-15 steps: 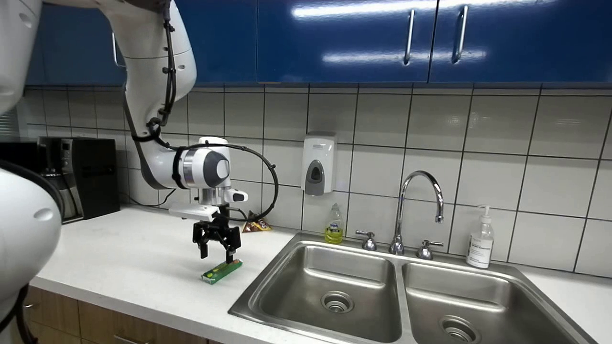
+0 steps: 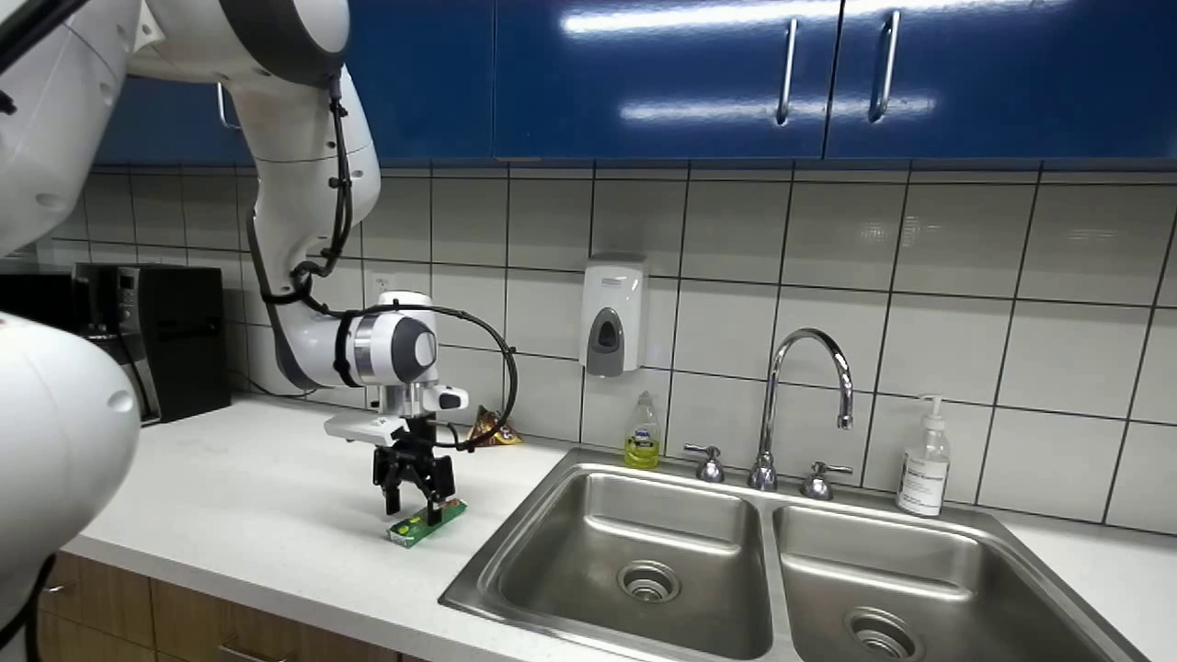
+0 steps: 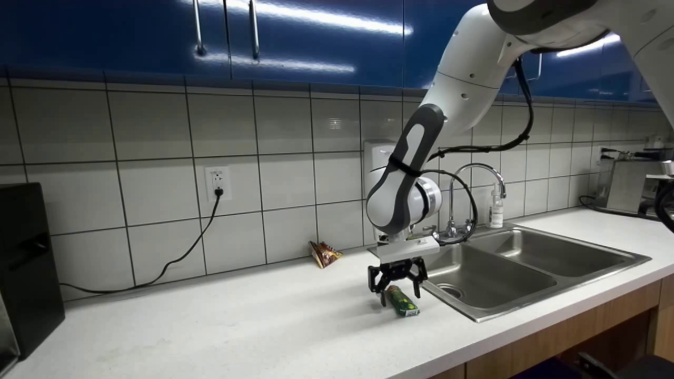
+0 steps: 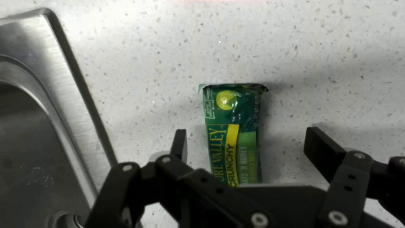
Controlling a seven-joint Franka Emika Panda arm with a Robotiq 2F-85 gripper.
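Note:
A green wrapped granola bar (image 4: pixel 232 133) lies flat on the white counter, its far end and lettering plain in the wrist view. My gripper is open above it, one finger on either side of the bar and neither touching it. The bar's near end is hidden under the gripper body in that view. From exterior view 1, the gripper (image 2: pixel 413 509) hangs low over the bar (image 2: pixel 410 531). Exterior view 2 shows the bar (image 3: pixel 403 303) between and below the spread fingers of the gripper (image 3: pixel 400 298).
A steel double sink (image 2: pixel 519 496) lies close beside the bar. A brown snack bag (image 3: pixel 325 253) leans at the wall. Dish soap (image 2: pixel 642 434) and a pump bottle (image 2: pixel 924 463) stand behind the sink. A black appliance (image 2: pixel 177 336) is at the counter's far end; the counter between is clear.
My gripper has come down closer to the counter and shifted slightly left in exterior view 1, fingers still apart. The bar has stayed where it was.

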